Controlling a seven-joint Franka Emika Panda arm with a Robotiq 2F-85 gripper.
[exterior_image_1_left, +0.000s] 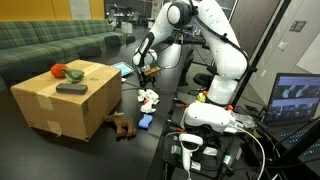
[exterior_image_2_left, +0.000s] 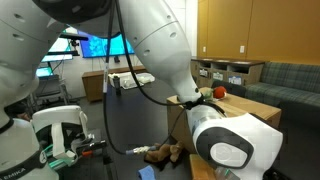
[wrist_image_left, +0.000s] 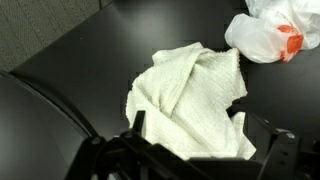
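A crumpled white cloth (wrist_image_left: 190, 98) lies spread on the dark table, filling the middle of the wrist view. My gripper is over it with its fingers wide apart, one toward each side of the cloth. Nothing is gripped between them. Whether the fingertips touch the cloth cannot be told. In exterior view 1 the gripper (exterior_image_1_left: 150, 74) points down, low over the far part of the table. In exterior view 2 the white arm hides the area below it.
A white plastic bag with orange print (wrist_image_left: 272, 36) lies close to the cloth. Toward the front are a blue block (exterior_image_1_left: 146, 121) and a brown plush toy (exterior_image_1_left: 124, 128). A large cardboard box (exterior_image_1_left: 62, 112) stands at the left with objects on top.
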